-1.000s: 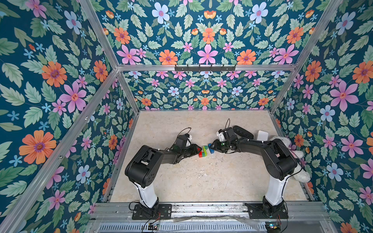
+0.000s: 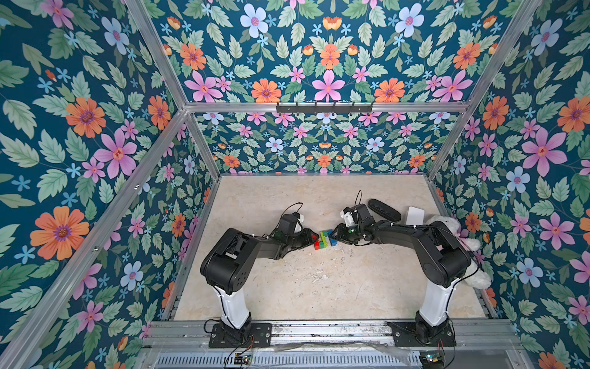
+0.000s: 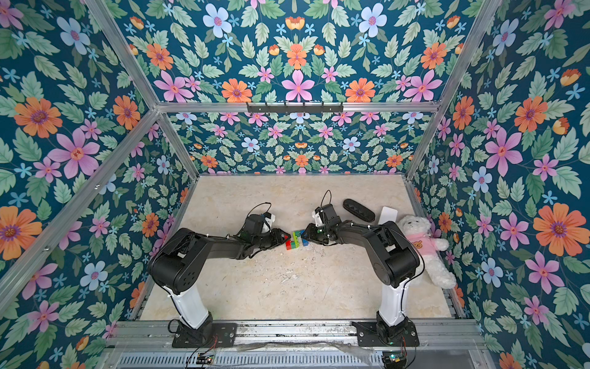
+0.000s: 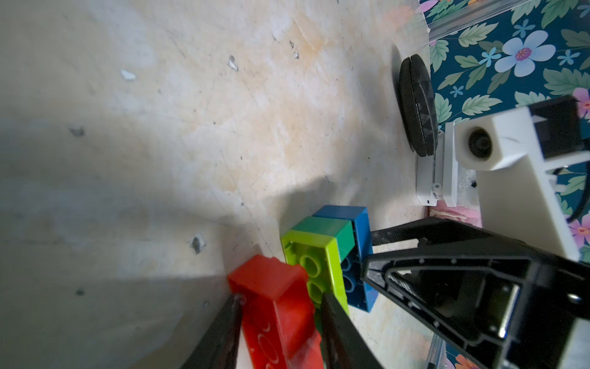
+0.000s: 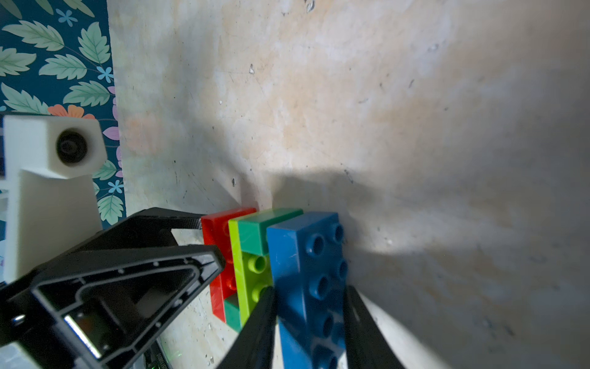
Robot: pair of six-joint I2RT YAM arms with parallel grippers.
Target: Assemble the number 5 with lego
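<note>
In the left wrist view my left gripper is shut on the red brick (image 4: 270, 278). A lime brick (image 4: 312, 243) and a small green brick (image 4: 328, 227) are beside it, then the blue brick (image 4: 338, 212) on the far side. The right wrist view shows the blue brick (image 5: 305, 264) between the fingers of my right gripper, a finger close along each side; whether both press on it, I cannot tell. Another green piece (image 5: 232, 311) sits low between red and lime. The blue brick's edge lies against the upper green brick (image 5: 267, 228).
A black case (image 2: 384, 209) and a white block (image 2: 414, 215) lie behind the right arm. At the far right is a white teddy bear (image 3: 433, 255). Bare table (image 2: 319, 295) stretches in front of the bricks, with small specks on it.
My right gripper has shifted slightly left, and the blue brick now sits closer to the lime and green bricks. My left gripper and the red brick have barely moved.
</note>
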